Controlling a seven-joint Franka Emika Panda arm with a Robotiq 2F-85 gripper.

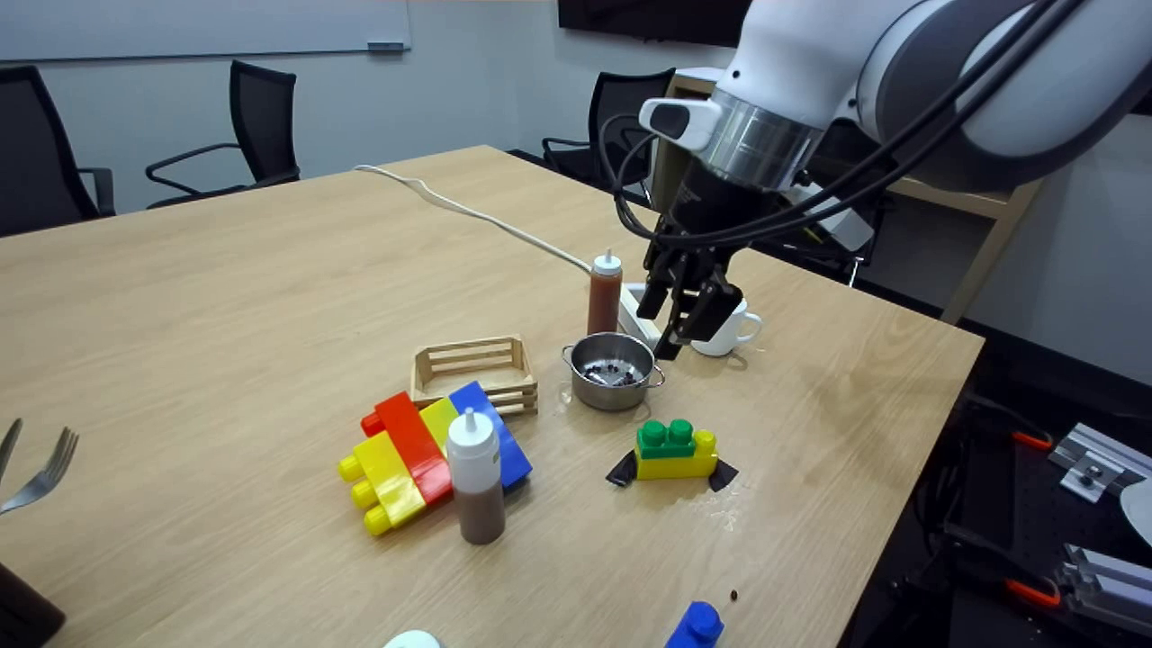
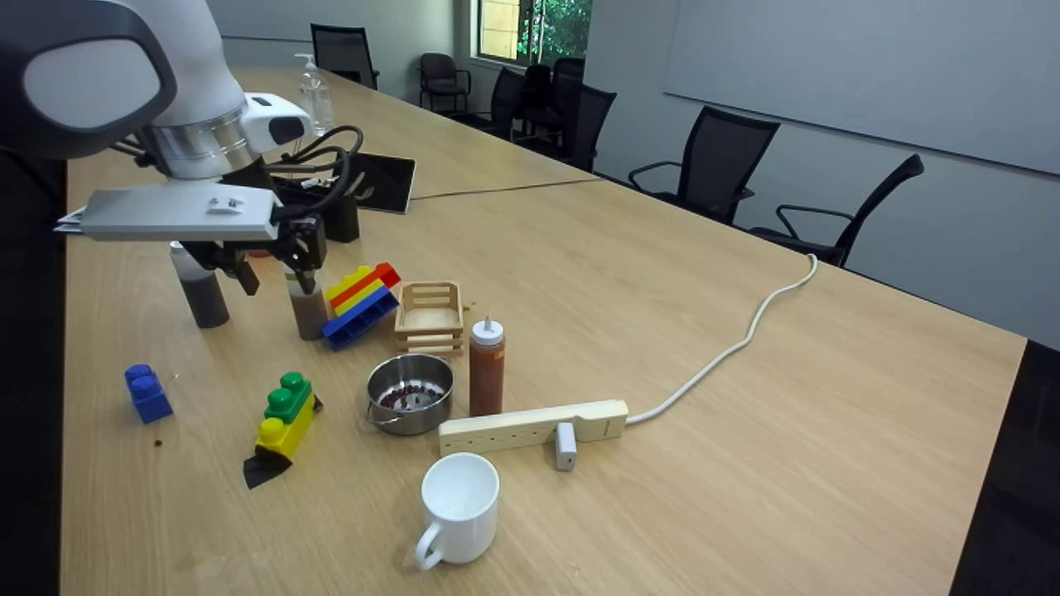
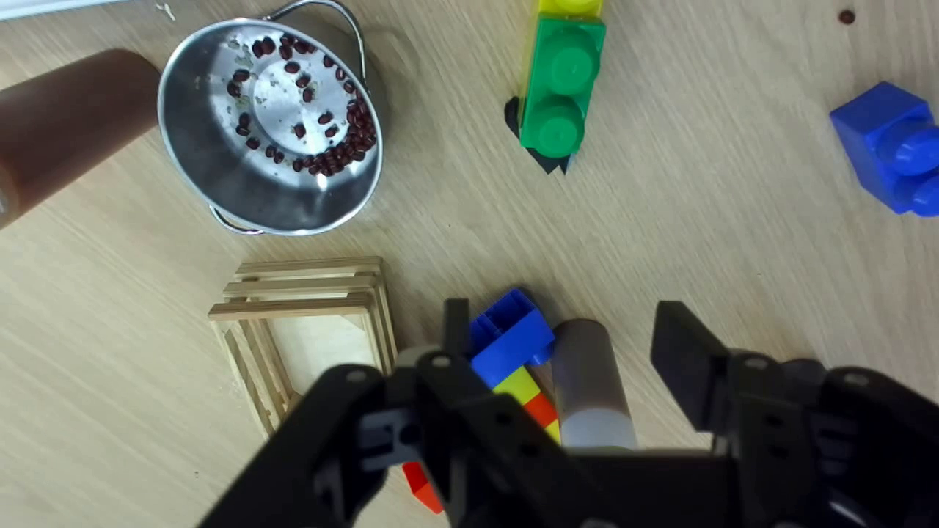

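My gripper is open, its two fingers wide apart with nothing held between them. In exterior view 1 the gripper hangs above the table by the steel pot. That pot has dark red beans scattered over its floor. A green and yellow block stack sits in front of it, with black tape at its ends. Beyond the fingertips, the wrist view shows a brown squeeze bottle and a blue block joined to red and yellow ones, partly covered by the gripper.
The wooden crate lies beside the pot. A red-brown sauce bottle, a power strip and a white mug stand nearby. Another blue block is apart at the near edge. The far table is largely clear.
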